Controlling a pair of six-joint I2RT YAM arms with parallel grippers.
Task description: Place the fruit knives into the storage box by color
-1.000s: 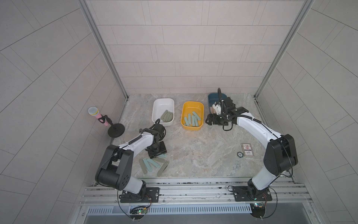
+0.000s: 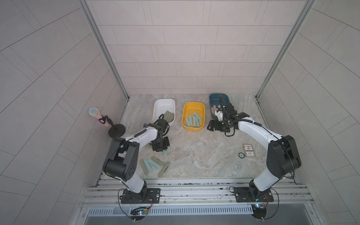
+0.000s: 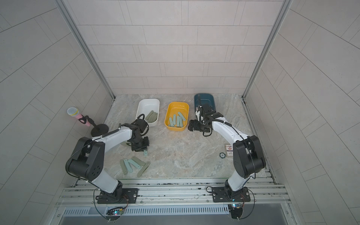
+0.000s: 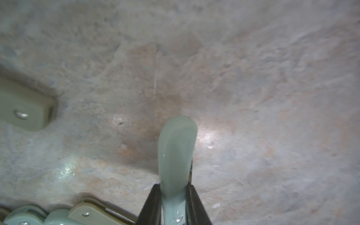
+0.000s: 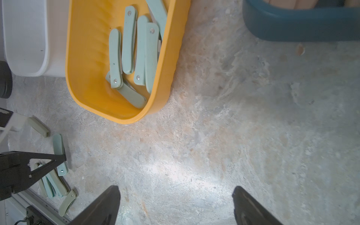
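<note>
My left gripper has its fingers on either side of a light mint knife (image 4: 176, 142), low over the table; whether they grip it is unclear. More mint and olive knives (image 2: 163, 168) lie in a group at the front left, with another olive knife (image 4: 26, 105) nearby. The white box (image 2: 163, 105) holds olive knives, the yellow box (image 5: 86, 93) mint knives, and the dark teal box (image 5: 300, 26) pinkish ones. My right gripper stands open above the table, beside the yellow and teal boxes.
A card box (image 2: 248, 150) and a small round object (image 2: 241, 155) lie at the right. A black stand (image 2: 116, 130) with a pink cup is at the far left. The table's middle is clear.
My left gripper has moved slightly back, away from the front group, with the mint knife now pointing more front to back. The right arm has shifted a little downward and to the front.
</note>
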